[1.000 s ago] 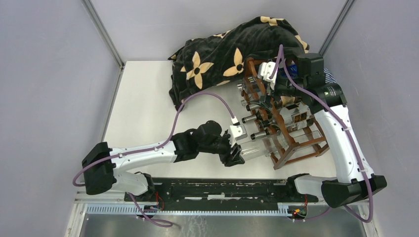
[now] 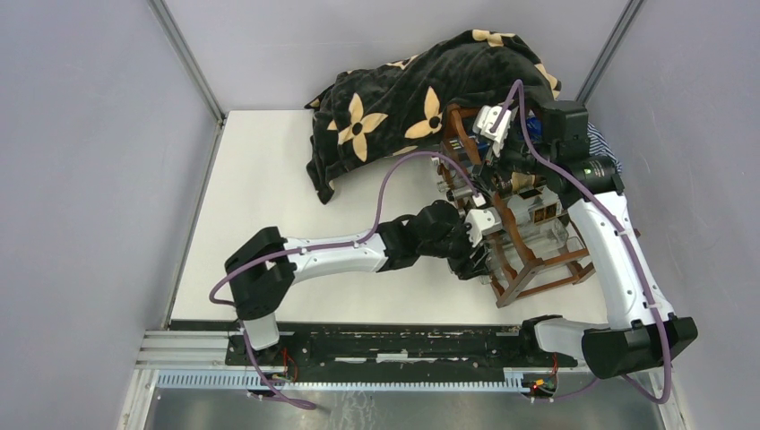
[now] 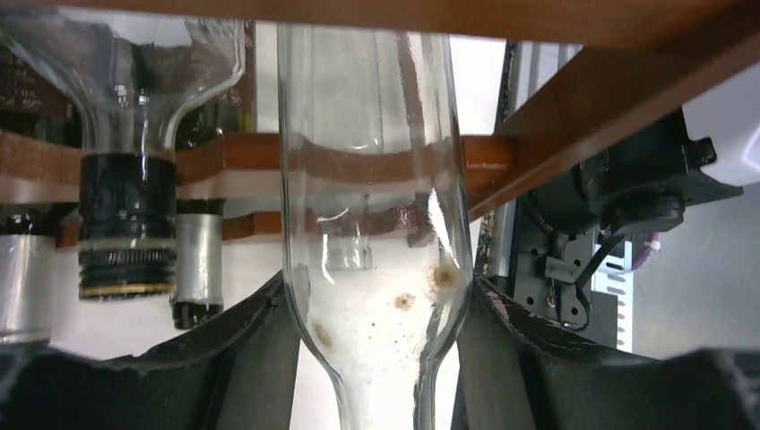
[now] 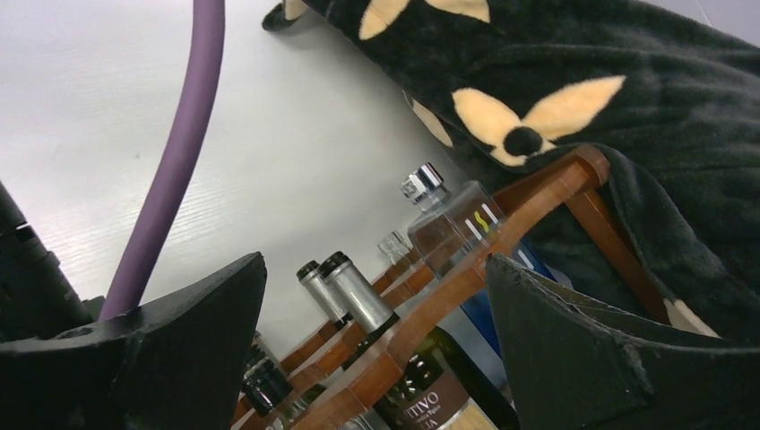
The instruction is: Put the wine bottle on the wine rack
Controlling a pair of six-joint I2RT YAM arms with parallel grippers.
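Observation:
A clear glass bottle [image 3: 376, 215] runs through the front of the wooden wine rack [image 2: 515, 287], its body under the top rail and across a lower slat. My left gripper is shut on this bottle near its shoulder, one finger on each side, close against the rack's front. The neck points back toward the gripper and leaves the bottom of the left wrist view. From above, the bottle's body [image 2: 548, 240] shows inside the rack. My right gripper is open above the rack's far part, nothing held between its fingers.
Other bottles lie in the rack, among them a dark green one [image 4: 448, 376] and a clear one with a silver cap [image 4: 448, 219]. A dark flowered blanket [image 2: 385, 116] covers the far side. The table's left part [image 2: 260, 179] is clear.
My left arm has moved right, toward the rack, and the clear bottle has slid deeper into it. The right arm has shifted only slightly.

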